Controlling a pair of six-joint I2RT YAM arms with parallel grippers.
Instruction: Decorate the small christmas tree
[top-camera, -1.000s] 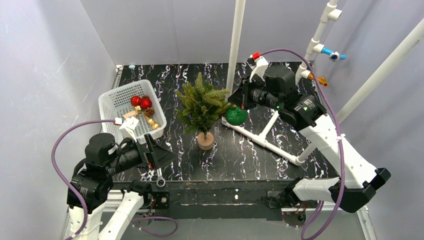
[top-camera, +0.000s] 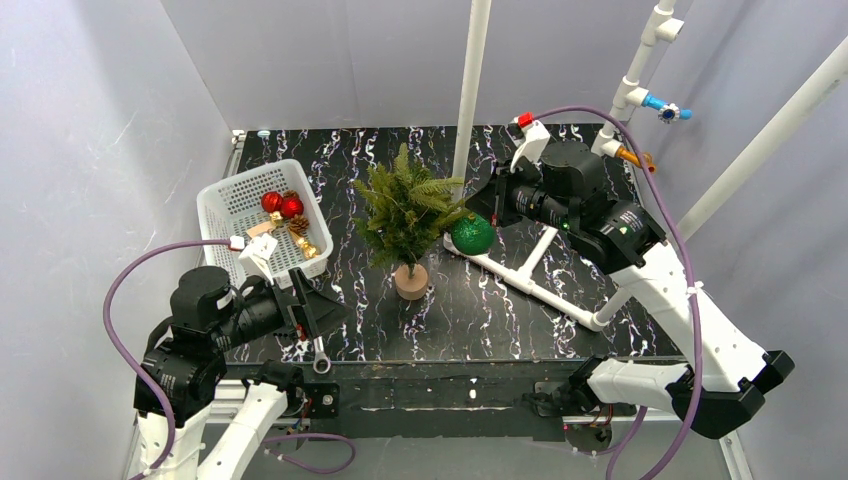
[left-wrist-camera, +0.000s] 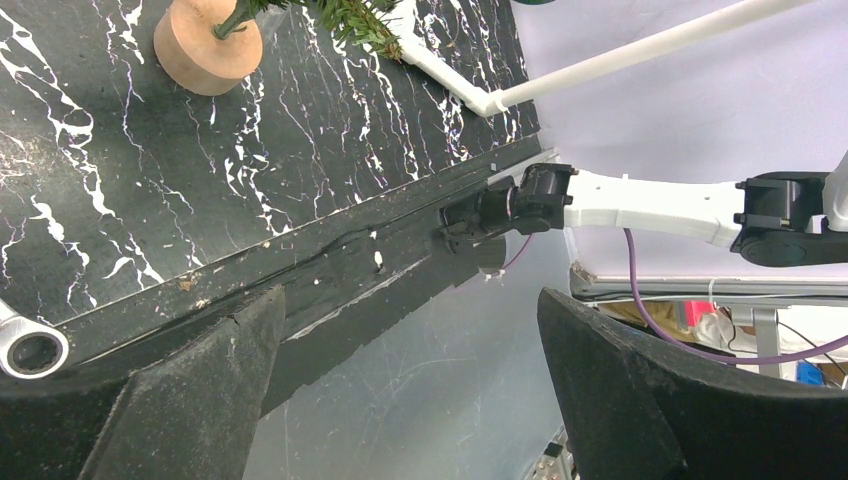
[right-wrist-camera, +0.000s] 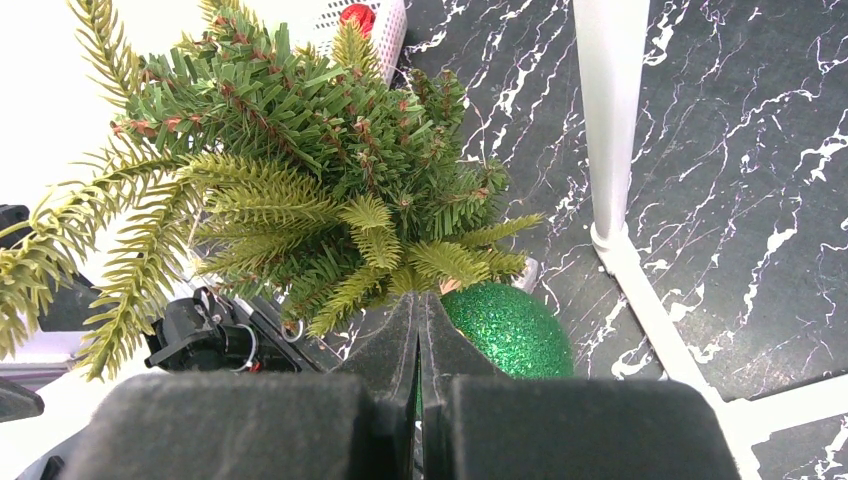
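The small green tree (top-camera: 402, 205) stands upright on its round wooden base (top-camera: 411, 283), mid-table. At its right side is a glittery green ball (top-camera: 473, 234), just below the lower right branches. My right gripper is shut, its tips close above the ball and beside the branches. No loop or string shows between its fingers, and what the ball hangs from cannot be made out. My left gripper stands open and empty near the table's front left. Red balls (top-camera: 291, 207), pine cones and gold ornaments lie in the white basket (top-camera: 222, 195).
White pipes (top-camera: 530, 285) run along the table right of the tree, with an upright pipe (top-camera: 471, 90) close behind the ball. A wrench (top-camera: 321, 358) lies at the front edge near my left gripper. Between tree and front edge the table is clear.
My right gripper and arm have shifted slightly to the right. The left arm and the basket have stayed put.
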